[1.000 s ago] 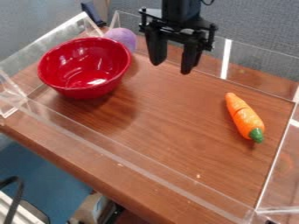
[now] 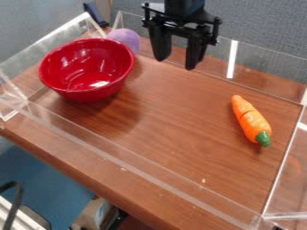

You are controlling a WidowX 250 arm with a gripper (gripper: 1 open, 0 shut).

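A black gripper (image 2: pixel 178 51) hangs at the top middle above the back of the wooden board, its two fingers spread apart with nothing between them. A red bowl (image 2: pixel 88 67) sits at the left, empty as far as shows. A purple round object (image 2: pixel 125 39), partly hidden, lies just behind the bowl. An orange carrot (image 2: pixel 249 118) with a green tip lies on the right side of the board.
Clear plastic walls (image 2: pixel 268 83) border the wooden board (image 2: pixel 156 153). The middle and front of the board are bare. A blue floor and some equipment show at the lower left.
The gripper has shifted very slightly up and to the left. The bowl, carrot and purple object have not moved.
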